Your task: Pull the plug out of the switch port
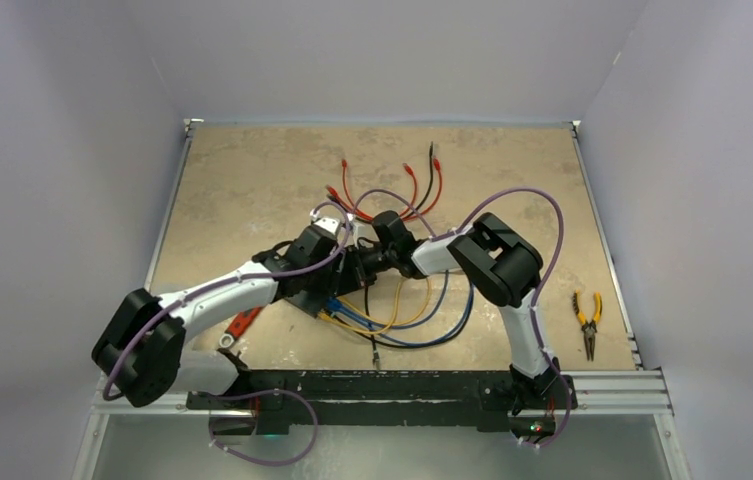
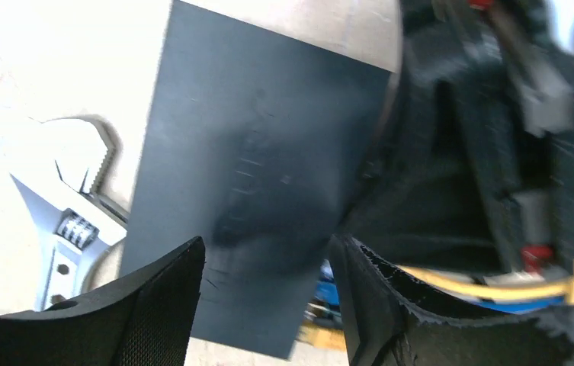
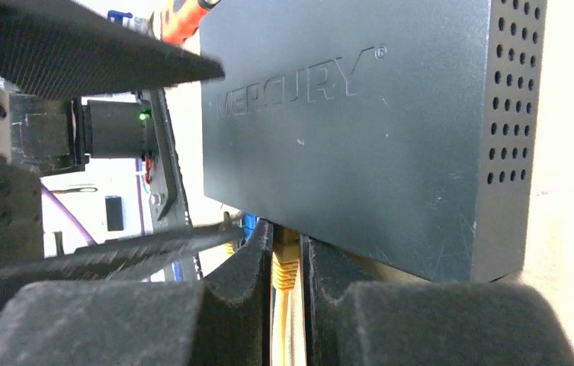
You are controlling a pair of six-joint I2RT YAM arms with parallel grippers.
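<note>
The dark grey switch (image 3: 344, 137), marked MERCURY, fills much of the right wrist view. At its lower edge, my right gripper is shut on a yellow plug (image 3: 285, 271), whose cable runs down between the fingers. The edge and fingers hide the plug's far end, so I cannot tell how deep it sits. Open and empty, my left gripper is over the switch (image 2: 261, 130) in the left wrist view. Both arms cover most of the switch from above.
A wrench (image 2: 70, 221) lies close beside the switch. Yellow and blue cables (image 1: 392, 325) loop out to its right. Red and black cables (image 1: 412, 190) lie behind, and pliers (image 1: 589, 322) far right. The table's back left is clear.
</note>
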